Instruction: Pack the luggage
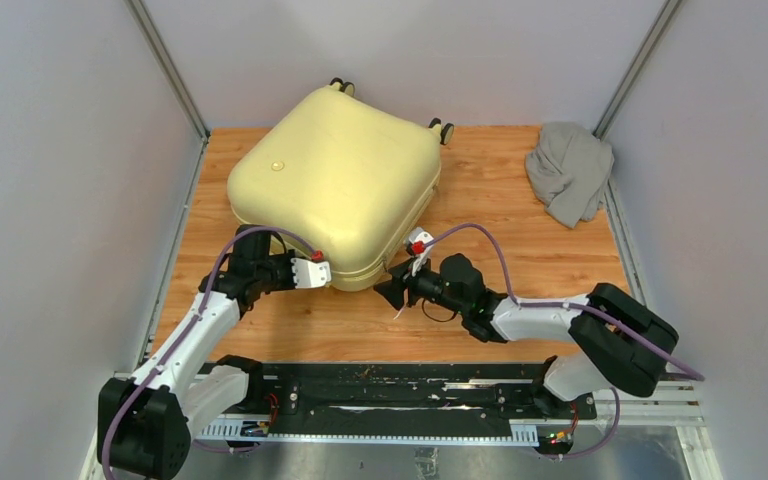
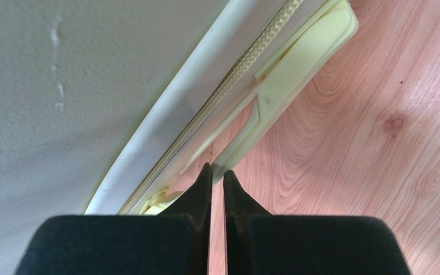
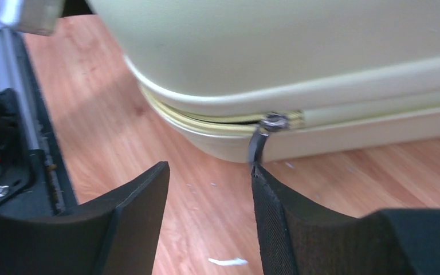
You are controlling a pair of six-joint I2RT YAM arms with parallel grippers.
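Note:
A closed pale yellow suitcase (image 1: pixel 335 180) lies slantwise on the wooden table. Its side handle (image 2: pixel 298 74) shows in the left wrist view, with my left gripper shut on the handle's near part. At the suitcase's front right corner, my right gripper is open with its fingers apart. A dark zipper pull (image 3: pixel 258 144) hangs from the zipper slider (image 3: pixel 274 121) on the seam. Its lower end reaches the tip of the right-hand finger (image 3: pixel 275 220); whether they touch, I cannot tell. Nothing is clamped between those fingers.
A crumpled grey cloth (image 1: pixel 568 172) lies at the back right of the table (image 1: pixel 520 250). The suitcase's wheels (image 1: pixel 441 131) point toward the back wall. Bare wood is free to the right of the suitcase, and a small white strip (image 3: pixel 228 262) lies near the right gripper.

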